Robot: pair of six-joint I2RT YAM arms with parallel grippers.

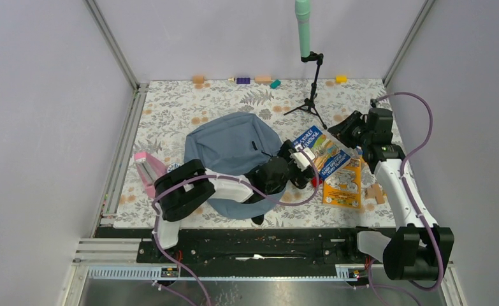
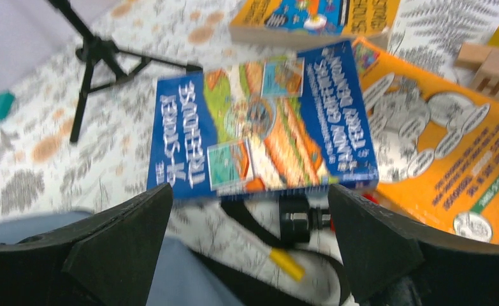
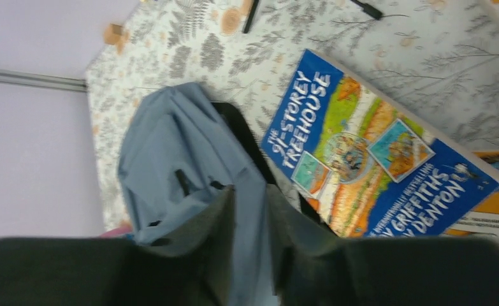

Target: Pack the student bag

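The blue Treehouse book [image 1: 320,153] lies flat right of the grey-blue bag [image 1: 227,134], beside an orange book [image 1: 341,191]. My left gripper [image 1: 297,167] is over the book's left end; in the left wrist view its fingers are spread wide, nothing between them, facing the book [image 2: 259,127]. My right gripper [image 1: 339,131] is just above the book's upper right, apart from it as seen in the right wrist view, where its blurred fingers sit low in the frame. A red-and-black object [image 2: 297,217] and a yellow marker [image 2: 287,261] lie by the bag's black strap.
A black tripod [image 1: 310,102] stands behind the book. Another book [image 2: 310,16] and wooden blocks [image 1: 374,194] lie at the right. Small coloured items line the back edge. A pink object [image 1: 148,169] lies left of the bag.
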